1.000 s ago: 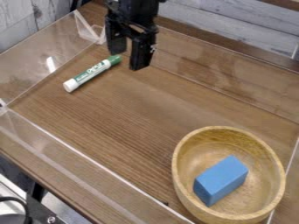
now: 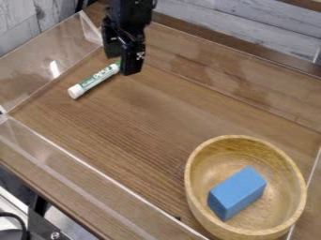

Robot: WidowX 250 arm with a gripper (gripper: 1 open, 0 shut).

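My black gripper [image 2: 123, 52] is open at the top centre-left, over the back of the wooden table, just above and right of a white and green tube [image 2: 94, 81] that lies diagonally. Its finer finger detail is small and dark. A yellow bowl [image 2: 284, 205] at the lower right holds a blue block [image 2: 236, 193].
The wooden table [image 2: 150, 131] is clear across its middle. A pale wall [image 2: 251, 23] runs along the back, and clear edging borders the left side, with dark cables beyond at the lower left.
My gripper has moved to the left, toward the upper end of the tube. The tube, bowl and block have stayed where they were.
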